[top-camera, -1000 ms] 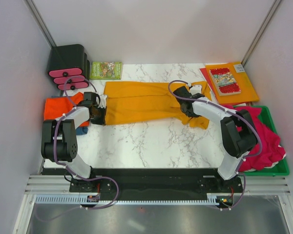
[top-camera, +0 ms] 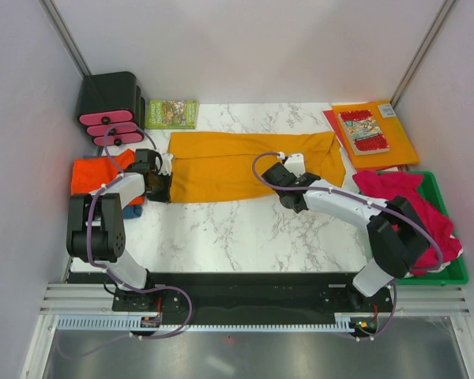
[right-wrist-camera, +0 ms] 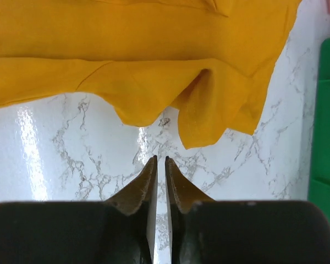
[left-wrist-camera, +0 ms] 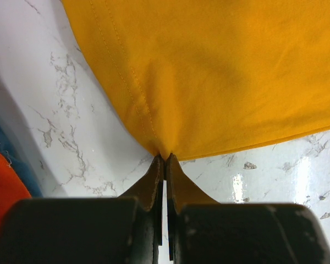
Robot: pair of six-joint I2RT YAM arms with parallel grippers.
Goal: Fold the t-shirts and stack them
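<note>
The mustard-yellow t shirt [top-camera: 221,175] lies folded lengthwise across the table's middle. Its near left corner [left-wrist-camera: 159,140] is pinched by my left gripper, shut on the cloth. Along the right, the shirt's near edge [right-wrist-camera: 198,104] is bunched, with a sleeve-like flap hanging toward me. My right gripper stands part open over bare marble, just short of that edge, with nothing between its fingertips. From above, the right arm hides part of the shirt.
Folded orange and blue shirts [top-camera: 103,174] lie at the left beside a black-and-pink drawer box [top-camera: 110,103]. On the right, a green bin [top-camera: 455,268] holds crimson cloth [top-camera: 423,221]. Books [top-camera: 367,134] lie at the back right, another book [top-camera: 171,114] at the back left. The front marble is clear.
My right gripper has moved left along the shirt's near edge, and the bunched cloth is out from between its fingers. The left arm has stayed still.
</note>
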